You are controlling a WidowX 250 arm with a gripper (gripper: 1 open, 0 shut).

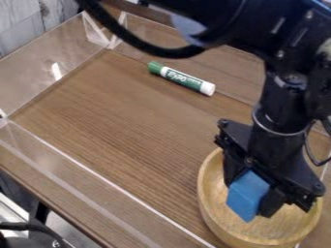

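My black gripper [265,179] is low at the right, inside a round tan bowl [218,213], shut on a blue block [246,197]. The block sits low within the bowl, partly covered by the black fingers. A green and white marker [183,78] lies on the wooden table toward the back.
The table's left and middle [104,126] are clear. Clear raised edges run along its left side and front left. The arm and cables cover much of the upper right.
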